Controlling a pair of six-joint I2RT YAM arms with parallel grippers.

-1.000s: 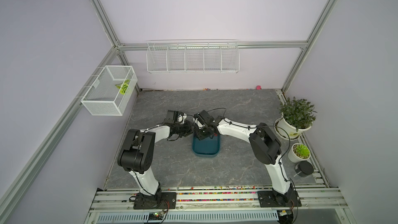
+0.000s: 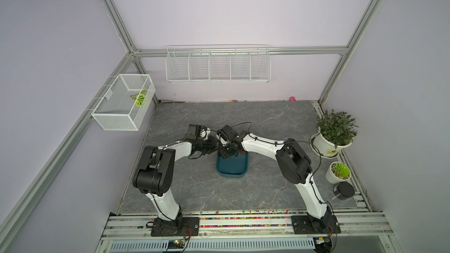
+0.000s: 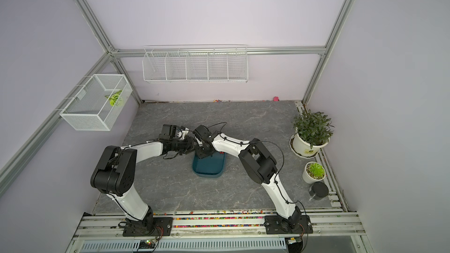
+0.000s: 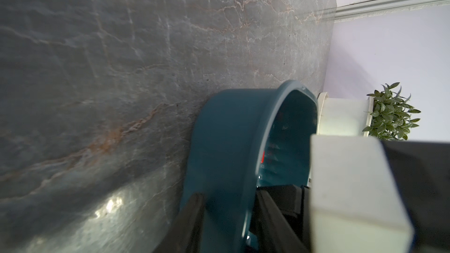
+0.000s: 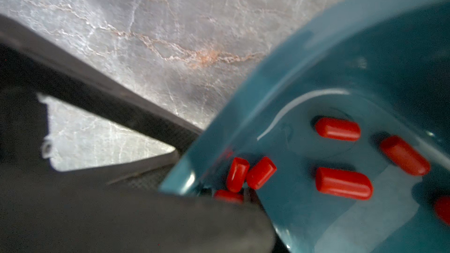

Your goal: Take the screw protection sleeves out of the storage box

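Observation:
The teal storage box [image 2: 232,165] stands upright mid-table. My left gripper is shut on its left wall, one finger [image 4: 187,222] outside and the other inside. Several red screw protection sleeves lie in the box: one sleeve [image 5: 337,128] flat on the floor, another [image 5: 344,183] beside it, a pair [image 5: 238,174] close to the wall. My right gripper [image 2: 224,153] is over the box's back-left corner, close to the left one. A blurred dark finger [image 5: 196,225] partly covers a sleeve [image 5: 228,196]; the gripper looks part open, and nothing shows held.
Potted plants [image 2: 333,133] and a dark cup [image 2: 344,190] stand at the right edge. A white wire basket [image 2: 122,107] hangs at left, a long wire rack [image 2: 218,65] at the back. Table front is clear; a small pink object lies at the far edge.
My right arm has shifted a little to the left. The box has slid very slightly left, too. The left arm looks nearly still.

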